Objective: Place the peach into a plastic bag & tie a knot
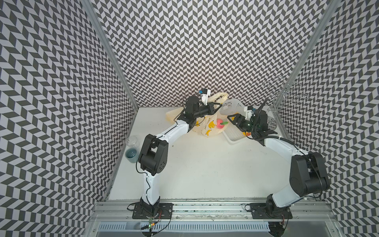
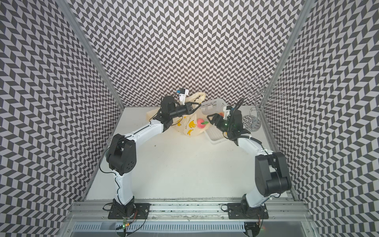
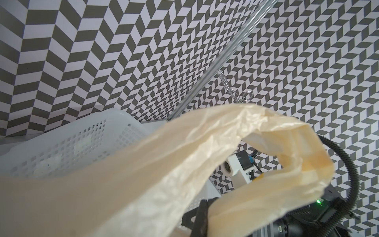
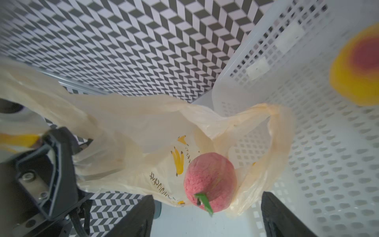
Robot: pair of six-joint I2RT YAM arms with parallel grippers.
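The cream plastic bag (image 1: 209, 128) with yellow banana prints lies over the white basket's left side, one handle lifted at my left gripper (image 1: 217, 105), which is shut on it; the fingertips are mostly hidden in the left wrist view. The pink peach (image 4: 209, 177) with a green leaf sits at the bag's opening, partly surrounded by plastic. My right gripper (image 1: 231, 118) stands open just right of the peach, nothing between its fingers.
The white basket (image 4: 323, 130) holds yellow-red fruit (image 4: 355, 63). A metal rack (image 2: 252, 122) stands at the back right, a blue cup (image 1: 131, 156) at the left edge. The front table is clear.
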